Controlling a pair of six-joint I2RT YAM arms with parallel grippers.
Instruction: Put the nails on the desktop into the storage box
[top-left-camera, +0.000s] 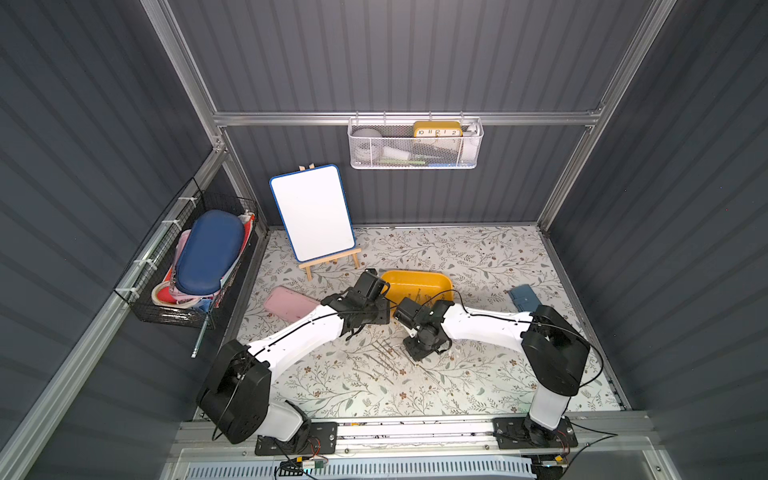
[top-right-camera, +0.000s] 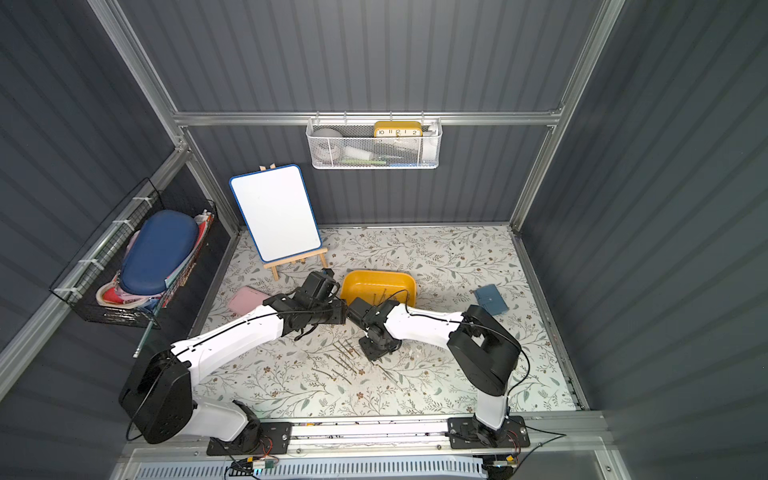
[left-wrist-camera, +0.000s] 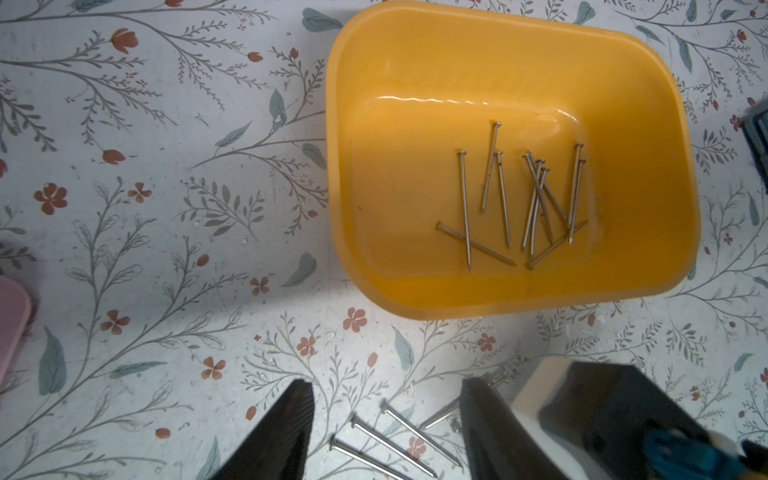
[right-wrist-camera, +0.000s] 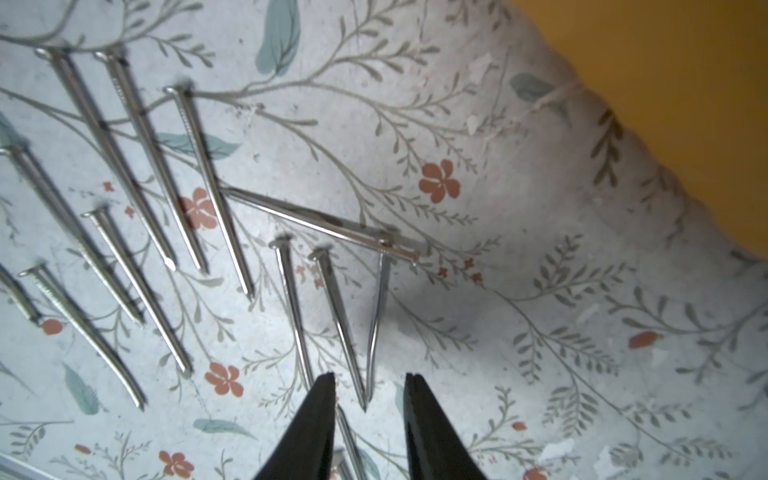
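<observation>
The yellow storage box (left-wrist-camera: 400, 176) sits mid-desk with several nails (left-wrist-camera: 464, 208) inside, seen from above in the left wrist view. More loose nails (right-wrist-camera: 205, 184) lie on the desktop in front of it, some crossing. My right gripper hangs low over these loose nails, fingers parted, with nothing seen held. My left gripper is at the box's front left, above the desktop, fingers apart and nothing between them.
A pink tray (top-left-camera: 289, 302) lies at the left, a whiteboard on an easel (top-left-camera: 312, 212) stands behind it, and a blue object (top-left-camera: 524, 297) lies at the right. The back right of the desk is clear.
</observation>
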